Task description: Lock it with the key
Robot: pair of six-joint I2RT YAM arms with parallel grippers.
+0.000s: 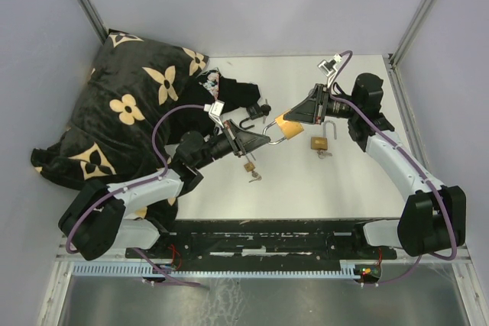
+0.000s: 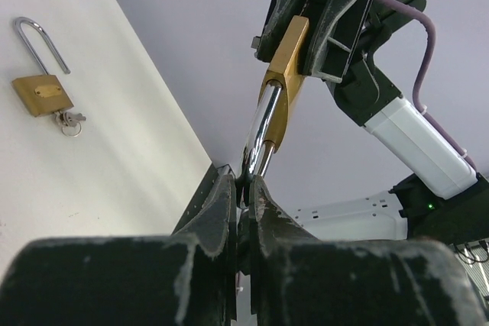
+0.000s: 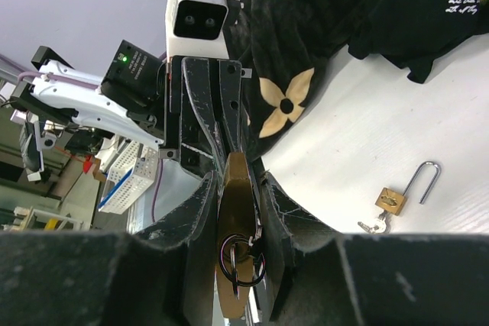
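A large brass padlock (image 1: 289,127) hangs in the air between my two arms. Its silver shackle (image 2: 261,127) is pinched at the loop by my left gripper, which is shut. My right gripper has its fingers on either side of the brass body (image 3: 235,200), at the end away from the shackle. A ring (image 3: 241,259) with a key shows at that end, close to the right finger. Whether the right fingers press on the body or stand a little off it is hard to see, and the keyhole is hidden.
A smaller brass padlock (image 2: 42,95) with its shackle out and keys attached lies on the white table. Another tiny padlock (image 3: 391,201) with keys lies left of it. A black lock (image 1: 258,111) sits farther back, near dark patterned cloth (image 1: 126,74).
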